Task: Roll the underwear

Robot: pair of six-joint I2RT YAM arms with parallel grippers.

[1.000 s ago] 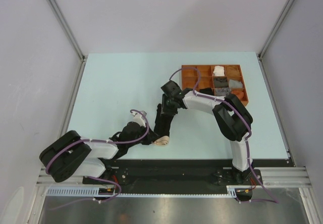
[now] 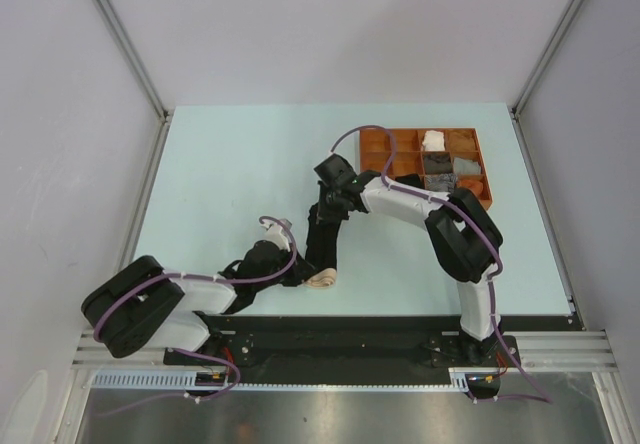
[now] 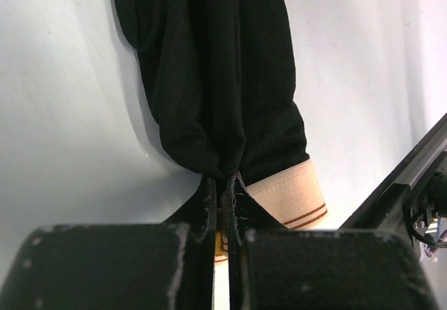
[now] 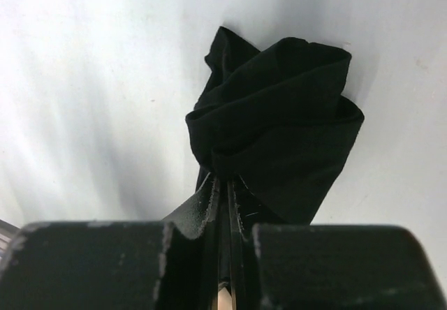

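Observation:
The black underwear [image 2: 322, 246] lies as a long folded strip on the white table, its tan striped waistband [image 2: 323, 278] toward the front edge. In the left wrist view my left gripper is shut at the waistband end, with black cloth [image 3: 216, 65] pinched at its fingertips and the tan band [image 3: 297, 195] beside them. At the far end, my right gripper is shut on a fold of the black cloth [image 4: 279, 114]. Loose folds bunch just beyond its tips in the right wrist view, and the cloth runs back beneath the gripper.
An orange divided box [image 2: 375, 144] stands at the back right, with folded cloths in several compartments. The right arm [image 2: 465, 229] reaches across the right half of the table. Bare table [image 2: 220, 184] shows at the left and back.
My right gripper has shifted slightly up, to the left and back, along with the far end of the cloth. The left gripper stays in nearly the same place.

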